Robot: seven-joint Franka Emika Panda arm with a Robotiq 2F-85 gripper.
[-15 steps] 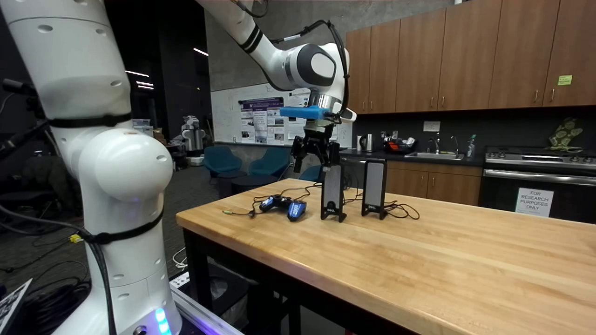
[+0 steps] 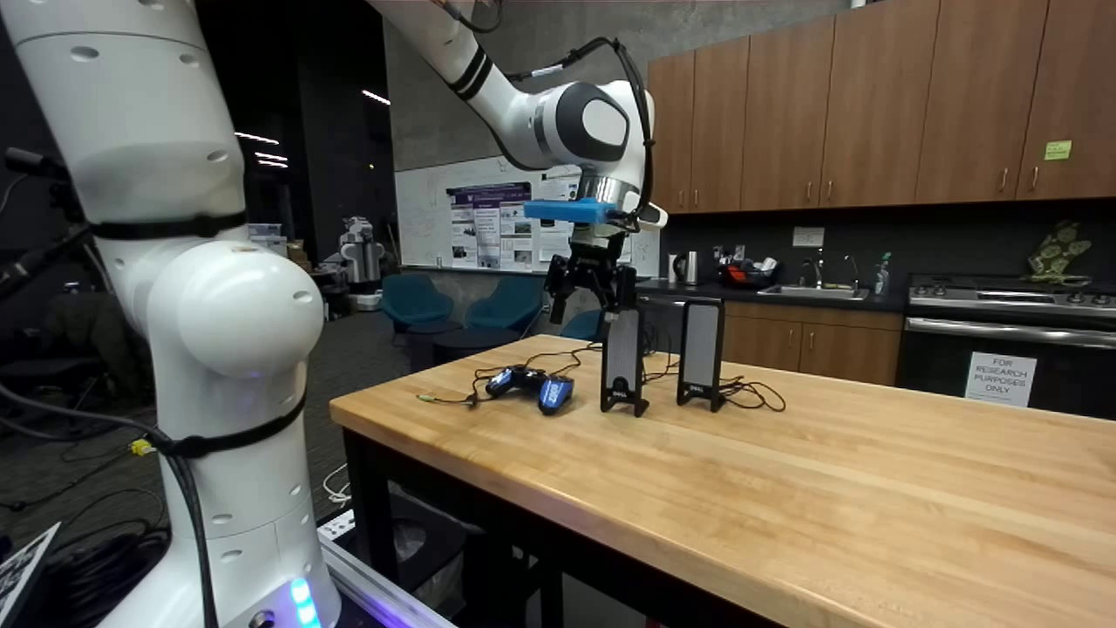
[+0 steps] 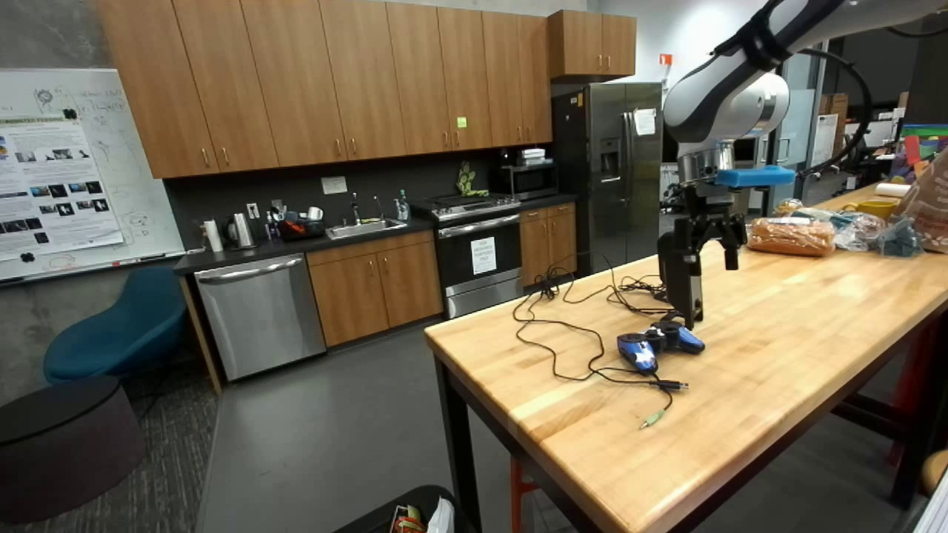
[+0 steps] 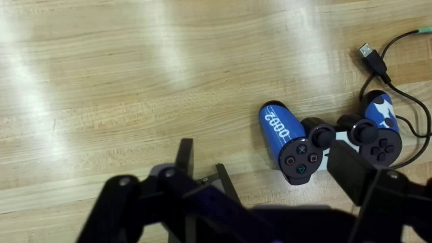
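Wide apart, the fingers of my gripper stand open above the table, and nothing is held between them. Below lies a blue-and-black game controller; in the wrist view the right finger overlaps its lower edge. Two upright black speakers with grey fronts stand close by: a nearer speaker, just under the gripper in exterior view 1, and a second speaker to its right. Only part of a speaker shows between the fingers' bases in the wrist view, partly hidden by the gripper.
Black cables trail over the wooden table behind and beside the controller, one with a USB plug. In exterior view 2 an orange bagged package and other clutter occupy the far end. The table's front stretch is bare.
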